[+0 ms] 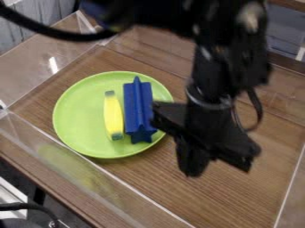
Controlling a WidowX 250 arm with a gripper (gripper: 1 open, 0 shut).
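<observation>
A green plate [84, 134] lies on the left half of the wooden table, holding a yellow banana-like piece [113, 116] and a blue star-profiled bar [137, 111]. My black gripper [202, 151] is low over the table just right of the plate, blurred, covering part of the plate's right side. I see nothing held in it, but the blur hides how its fingers stand.
The wooden table [179, 200] is bare at the front right. A clear plastic edge runs along the left and front-left, and a wall stands behind at the back.
</observation>
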